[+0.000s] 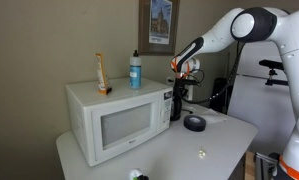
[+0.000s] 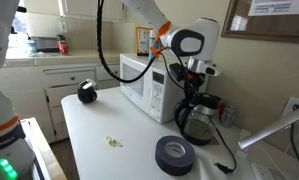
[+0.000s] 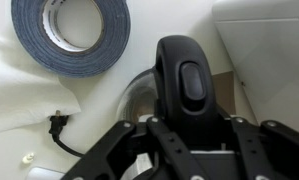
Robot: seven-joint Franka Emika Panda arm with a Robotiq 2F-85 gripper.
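A glass pot (image 2: 200, 122) with a black handle (image 3: 192, 85) is at the right end of the microwave. My gripper (image 2: 183, 106) points down beside the pot, shut on its black handle. In the wrist view the handle's top, with a dark oval button, rises between the dark fingers, and part of the clear glass (image 3: 139, 98) shows to its left. Whether the pot's base touches the table is hard to tell. In exterior view 1 the microwave hides most of the pot.
A white microwave (image 1: 124, 125) stands directly beside the pot, with a blue bottle (image 1: 135, 70) and an orange-white tube (image 1: 103, 72) on top. A tape roll (image 2: 174, 153), a black plug (image 2: 225, 168) and a white cloth (image 3: 24, 85) lie close by. The table's front middle is mostly clear.
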